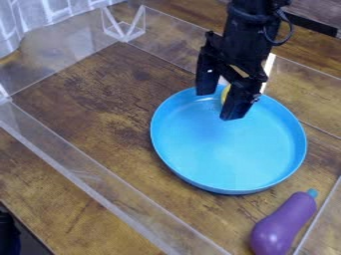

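My black gripper hangs from the top right over the back of a blue plate, its fingers apart and open. A small yellow object at the plate's back edge is mostly hidden behind the gripper. A purple toy eggplant lies outside the plate at the lower right.
The wooden floor left of the plate is clear. Transparent walls border the left and right sides. A small clear plastic bracket stands at the back left.
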